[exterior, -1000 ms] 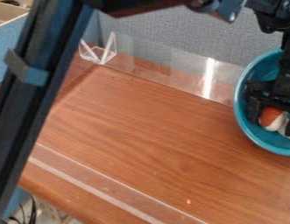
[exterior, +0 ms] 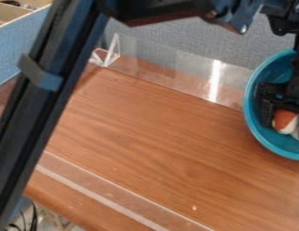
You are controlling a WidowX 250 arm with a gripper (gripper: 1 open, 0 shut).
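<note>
My gripper (exterior: 279, 96) reaches down into a teal bowl (exterior: 254, 126) at the right edge of the view, its black body partly cut off by the frame. Just under its fingers, inside the bowl, lies an orange and white object (exterior: 284, 123), partly hidden by them. The fingers look apart around or above that object, though the fingertips are hard to make out.
The wooden table (exterior: 152, 153) is bare in the middle. A clear panel (exterior: 176, 77) runs along its back. A light blue box (exterior: 19, 50) sits at the upper left, behind my dark arm, which crosses the left side.
My gripper has shifted very slightly within the bowl, uncovering a little more of the orange and white object. Otherwise the scene is nearly the same.
</note>
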